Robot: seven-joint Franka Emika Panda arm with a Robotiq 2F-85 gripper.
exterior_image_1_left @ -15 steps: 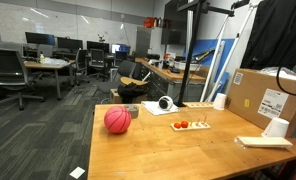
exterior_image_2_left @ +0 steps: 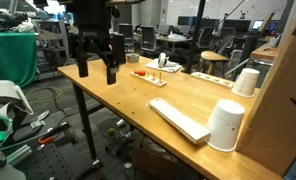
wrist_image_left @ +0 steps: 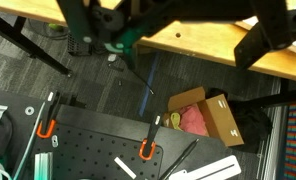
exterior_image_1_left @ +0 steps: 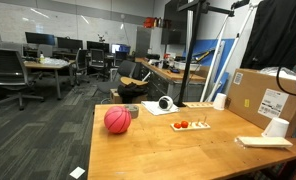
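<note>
My gripper (exterior_image_2_left: pixel 98 73) hangs at the upper left in exterior view 2, above the near table edge, with its two dark fingers well apart and nothing between them. Below the spread fingers (wrist_image_left: pixel 260 42) in the wrist view lie the table edge and the floor. A white tray with red round pieces (exterior_image_2_left: pixel 153 78) rests on the wooden table, away from the gripper. Close to the table's edge lies a long white block (exterior_image_2_left: pixel 178 120), with a white cup (exterior_image_2_left: pixel 225 126) beside it. A pink ball (exterior_image_1_left: pixel 117 119) sits at the table's left side in exterior view 1.
A cardboard box (exterior_image_1_left: pixel 256 95) stands along the table's right side. Further back are another white cup (exterior_image_2_left: pixel 248 80) and a white ring-shaped object (exterior_image_1_left: pixel 165 102). The wooden tabletop (exterior_image_1_left: pixel 153 150) is bare in front. Tools lie on a dark perforated surface (wrist_image_left: pixel 98 148) below.
</note>
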